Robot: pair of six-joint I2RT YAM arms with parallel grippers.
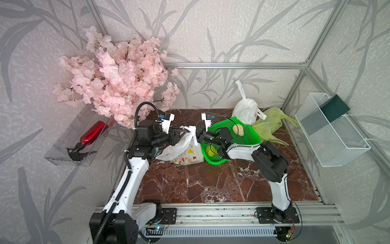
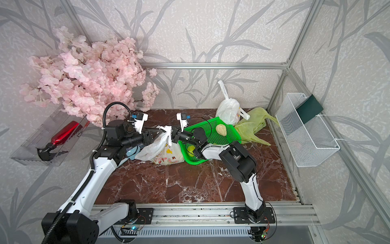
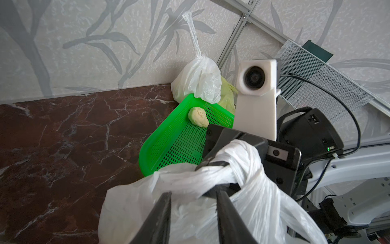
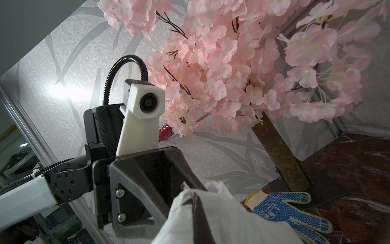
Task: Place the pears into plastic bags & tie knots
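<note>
A white plastic bag with printed flowers (image 1: 188, 157) rests on the table left of the green basket, its upper part pulled up as a twisted white strip. In the left wrist view that strip (image 3: 239, 156) loops around the fingers of my right gripper, which is shut; whether film lies between those fingers is hidden. Facing it from the left is my left gripper, its fingers apart and close before the bag's plastic. One yellow-green pear (image 1: 211, 150) and a pale pear (image 1: 238, 130) lie in the basket (image 1: 254, 140).
A tied white bag (image 1: 245, 110) stands behind the basket, beside a yellow-green bag (image 1: 273, 122). A blue dotted glove (image 4: 280, 207) lies below the pink blossom tree (image 1: 121, 77). The front of the table is clear.
</note>
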